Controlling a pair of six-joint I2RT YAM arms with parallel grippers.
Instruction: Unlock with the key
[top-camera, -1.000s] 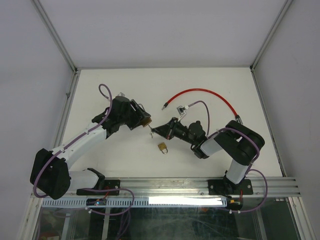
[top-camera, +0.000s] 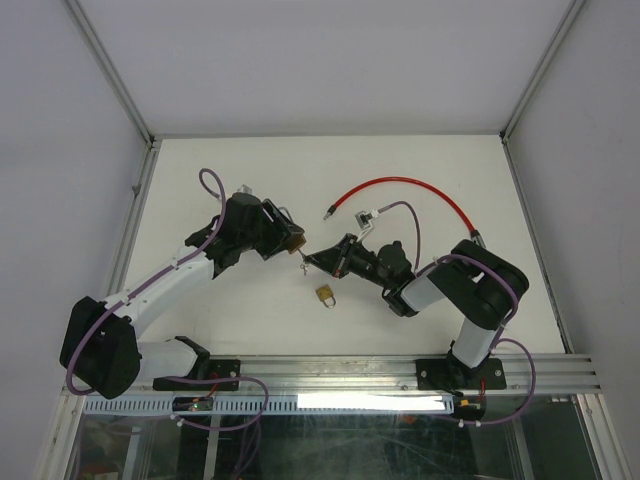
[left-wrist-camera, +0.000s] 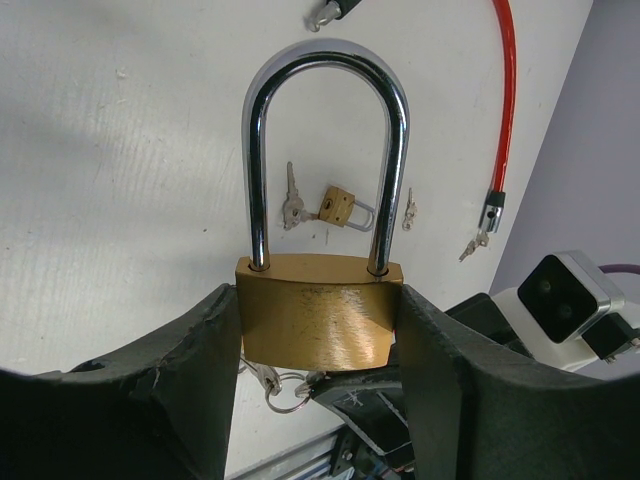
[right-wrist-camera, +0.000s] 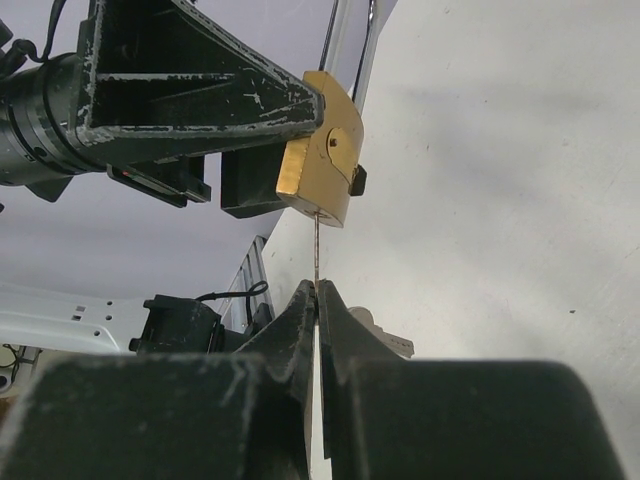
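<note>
A big brass padlock (left-wrist-camera: 320, 315) with a steel shackle (left-wrist-camera: 325, 55) is clamped in my left gripper (top-camera: 288, 238), raised above the table. Both shackle legs enter its body. From the lock's bottom face a thin key (right-wrist-camera: 317, 250), seen edge-on, runs straight to my right gripper, whose tips are shut on its head. The blade's end meets the keyway; how deep it sits cannot be told. A second key dangles beside the right fingers, on a ring (left-wrist-camera: 288, 396) that shows in the left wrist view.
A small brass padlock (top-camera: 325, 294) lies on the table, with small keys (left-wrist-camera: 293, 208) around it in the left wrist view. Behind the right arm curves a red cable lock (top-camera: 400, 180). The table's back left is clear.
Almost nothing differs; both arms hold their places, with the left gripper and its padlock shifted by a hair at most.
</note>
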